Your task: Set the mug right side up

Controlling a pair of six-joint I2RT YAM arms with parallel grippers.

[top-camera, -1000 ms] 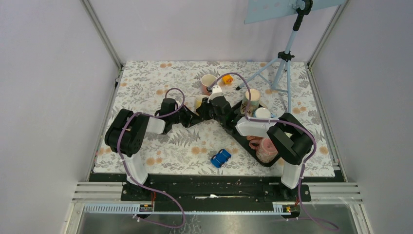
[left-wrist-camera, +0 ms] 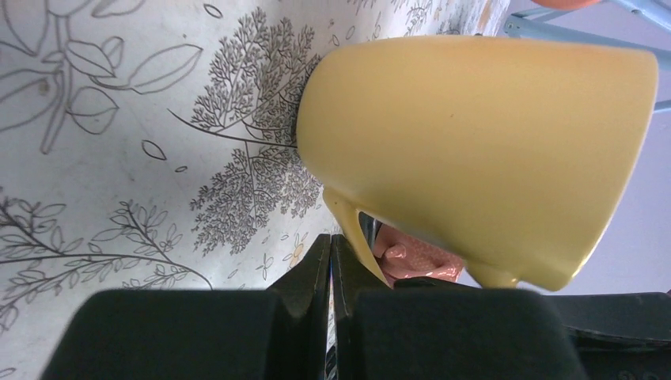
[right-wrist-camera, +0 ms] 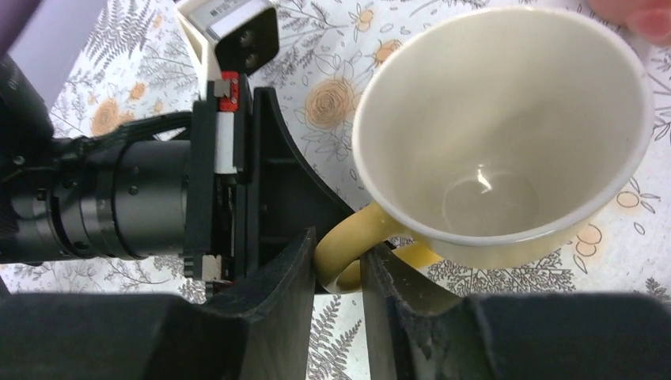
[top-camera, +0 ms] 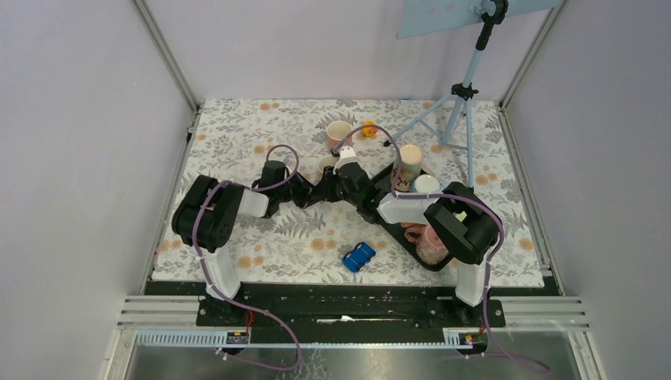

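Note:
The yellow mug with a cream interior (left-wrist-camera: 467,134) (right-wrist-camera: 498,119) is tilted beside the two grippers at the middle of the table, mostly covered by them from above. In the left wrist view my left gripper is nearly shut beside its handle (left-wrist-camera: 348,222). My right gripper is at the handle's curve in the right wrist view, its fingers part open on either side of it; whether they grip it is unclear. The mug's opening faces the right wrist camera.
A black tray (top-camera: 392,229) of several mugs lies right of centre. A pink cup (top-camera: 339,131) and orange object (top-camera: 369,128) stand behind; a tripod (top-camera: 463,91) is at back right. A blue toy car (top-camera: 358,256) lies in front, with clear table at left.
The right gripper and arm have shifted slightly toward the front and left. The mug's top-view appearance is slightly changed; the left arm is nearly still.

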